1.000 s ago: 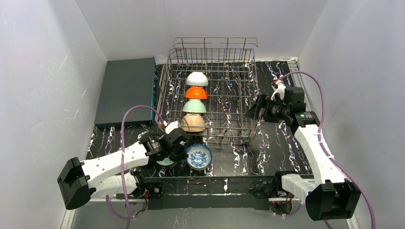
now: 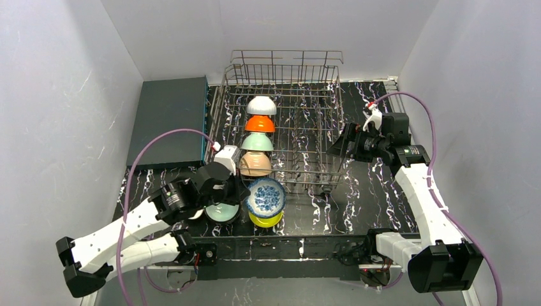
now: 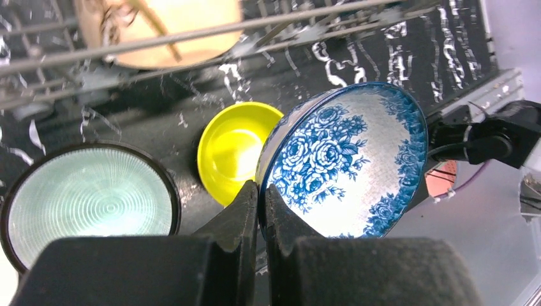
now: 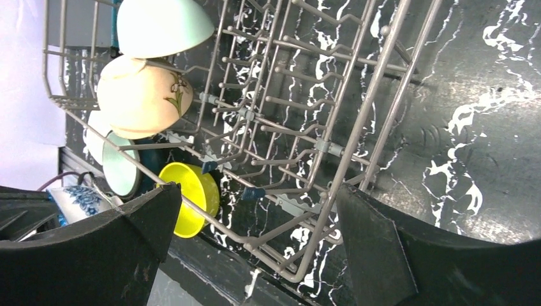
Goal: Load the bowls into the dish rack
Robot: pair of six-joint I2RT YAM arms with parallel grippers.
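Observation:
My left gripper is shut on the rim of a blue floral bowl [image 2: 266, 197], which hangs tilted above a yellow bowl [image 3: 231, 153]. A pale green bowl [image 3: 89, 207] lies to the left on the counter. In the wire dish rack [image 2: 306, 171], white [image 2: 261, 103], orange [image 2: 260, 122], mint [image 2: 258, 142] and peach [image 2: 256, 164] bowls stand on edge in a column. My right gripper is open, empty, at the rack's right side.
A dark slab [image 2: 166, 121] lies left of the rack. The rack's right part is empty. Bare marble counter [image 2: 376, 197] shows at the right.
My left gripper has risen with the blue floral bowl, uncovering the yellow bowl beneath. The right arm has hardly moved.

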